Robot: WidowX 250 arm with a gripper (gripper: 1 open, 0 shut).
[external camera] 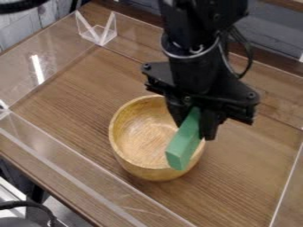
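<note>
The black gripper (pixel 199 115) fills the upper middle of the camera view, shut on a light green block (pixel 182 144) that hangs tilted beneath it. The block is over a tan round bowl (pixel 135 138), whose right part it partly hides along with the gripper. Whether the block touches the bowl cannot be told.
A wooden tabletop (pixel 71 97) surrounds the bowl, with free room at left and right. A small clear plastic holder (pixel 97 27) stands at the back left. A dark ledge runs along the back, and cables lie at the left edge.
</note>
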